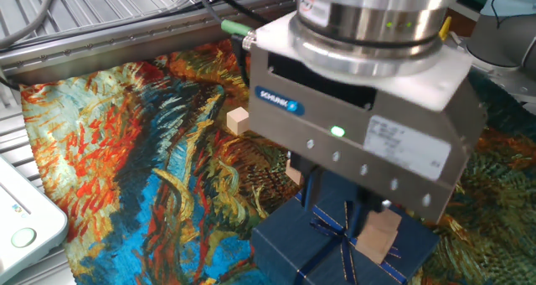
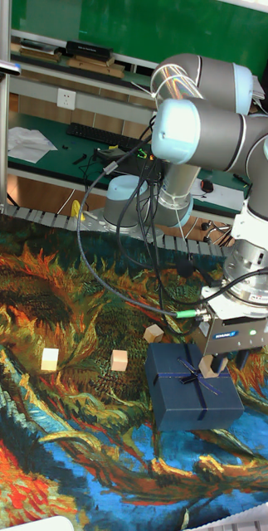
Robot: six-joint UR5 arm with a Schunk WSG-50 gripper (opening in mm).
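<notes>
My gripper (image 1: 335,208) is over the dark blue gift box (image 1: 289,239), pointing down. Its two dark fingers (image 1: 311,191) stand apart, and no object shows between them. On the box lid, beside the ribbon bow, rest wooden blocks (image 1: 378,235) that look like two stacked cubes; the right finger partly overlaps them in exterior view 2. One wooden cube (image 1: 238,121) lies on the patterned cloth. Another cube (image 1: 293,171) by the box is partly covered by the gripper. Behind the box, a further cube (image 2: 153,333) shows in exterior view 3.
The painted cloth (image 1: 109,151) has free room left of the box. A white device (image 1: 25,222) stands at the left edge. A metal rail (image 1: 151,42) runs along the back. Cables (image 2: 95,265) hang from the arm.
</notes>
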